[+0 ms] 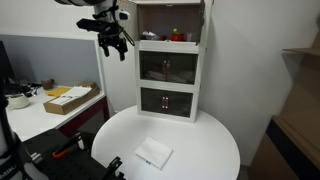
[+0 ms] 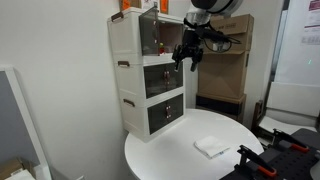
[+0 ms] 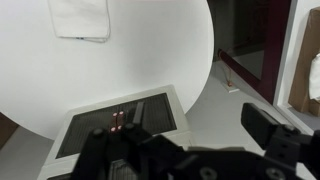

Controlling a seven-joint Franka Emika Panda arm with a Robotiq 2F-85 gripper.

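Observation:
A folded white cloth (image 1: 153, 153) lies flat on the round white table (image 1: 205, 150); the wrist view catches part of this cloth (image 3: 80, 18) at its upper left. High above the table, well clear of the cloth, hangs my gripper (image 1: 114, 54). Its two fingers stand apart, and exterior view 2 shows the same gripper (image 2: 185, 66) open with nothing between them. Dark finger parts (image 3: 262, 125) fill the lower edge of the wrist view.
A tall white cabinet (image 1: 168, 47) with dark-paned doors stands behind the table. On its upper shelf are a red item (image 1: 178, 37) and other small things. An open cardboard box (image 1: 68, 99) sits at left. Most of the tabletop is bare.

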